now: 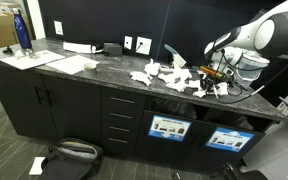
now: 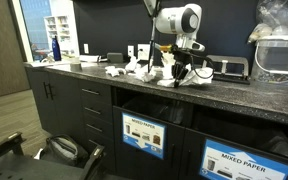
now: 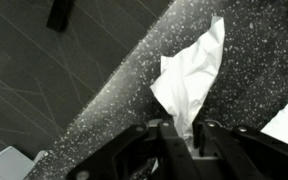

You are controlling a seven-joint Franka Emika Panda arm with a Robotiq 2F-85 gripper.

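A crumpled white paper (image 3: 189,75) sticks out from between the fingers of my gripper in the wrist view, over the speckled dark counter. The gripper is shut on it, and the paper's lower end is hidden by the fingers. In exterior view 2 the gripper (image 2: 178,80) is low over the counter, near its front edge, among white papers. More crumpled papers (image 1: 142,77) lie on the counter to the left of the arm in exterior view 1.
Two open bins with blue labels (image 2: 144,133) are below the counter's front edge. A clear container (image 2: 280,55) and a metal hole punch (image 2: 229,68) stand at the right. A blue bottle (image 1: 23,32) is far left. A black bag (image 1: 72,158) lies on the floor.
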